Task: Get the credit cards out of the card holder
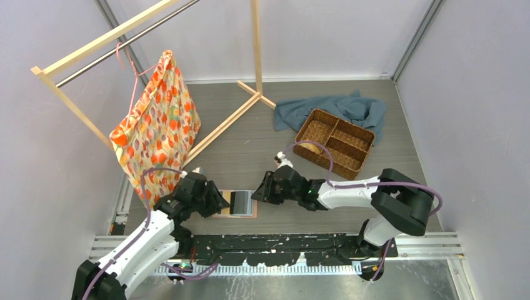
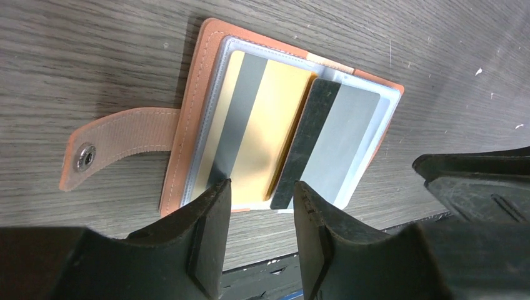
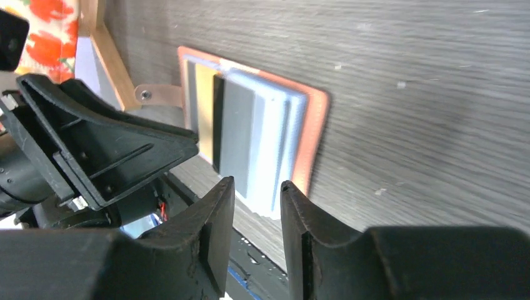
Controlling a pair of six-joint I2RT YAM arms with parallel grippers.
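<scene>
An open tan card holder (image 1: 237, 214) lies on the grey table, its snap strap (image 2: 125, 140) out to one side. A gold card (image 2: 275, 106) with a grey stripe and a silver card (image 2: 344, 137) with a black band lie in its clear sleeves. My left gripper is over the holder's near edge at the gold card, fingers apart, nothing seen held. My right gripper is beside the holder's right side, fingers slightly apart with nothing seen between them. Whether either touches the holder is unclear.
A compartmented basket (image 1: 359, 137) and teal cloth (image 1: 294, 112) lie at the back right. A floral garment (image 1: 159, 125) hangs on a wooden rack close to the left arm. Bare table lies between rack and basket.
</scene>
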